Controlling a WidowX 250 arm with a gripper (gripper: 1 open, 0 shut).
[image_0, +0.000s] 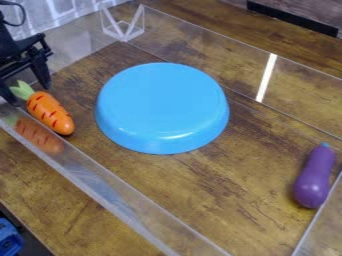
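Observation:
A toy carrot (51, 112) with a green top lies at the left, against the inside of the clear wall. My black gripper (22, 72) is at the left edge, just above and behind the carrot's top, partly out of frame; I cannot tell whether it is open or shut, or whether it touches the carrot. A blue upturned bowl or disc (162, 105) lies in the middle. A purple eggplant (314, 178) lies at the right.
Clear walls (110, 192) border the wooden surface (201, 185) along the front and back. The floor between the blue disc and the eggplant is otherwise free, as is the area behind the carrot.

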